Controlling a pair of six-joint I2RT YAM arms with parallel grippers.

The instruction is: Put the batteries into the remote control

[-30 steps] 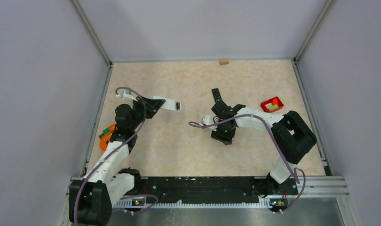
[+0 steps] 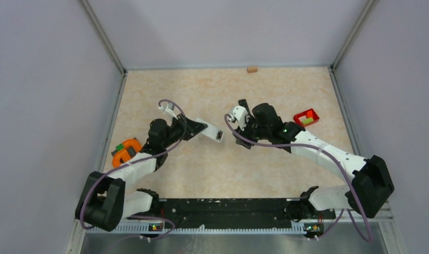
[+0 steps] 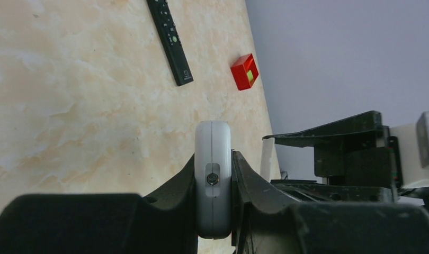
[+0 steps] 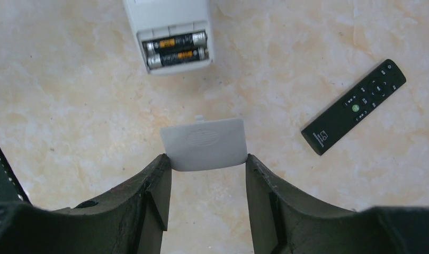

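My left gripper (image 2: pixel 199 127) is shut on a white device, whose end compartment (image 4: pixel 176 48) shows two black batteries lying side by side in the right wrist view. My right gripper holds a thin white plate, likely a battery cover (image 4: pixel 204 144), between its fingertips, a short distance from that open end. A black remote (image 4: pixel 354 106) lies flat on the table to the right in that view, with its buttons facing up.
A red box (image 2: pixel 306 117) with coloured pieces sits at the right. Orange and green items (image 2: pixel 127 150) lie at the far left, a small wooden block (image 2: pixel 252 69) at the back. The middle of the table is otherwise clear.
The left gripper with the white device has moved right and slightly down in the top view, tilting it. The right arm has risen and shifted, bringing its gripper toward the device.
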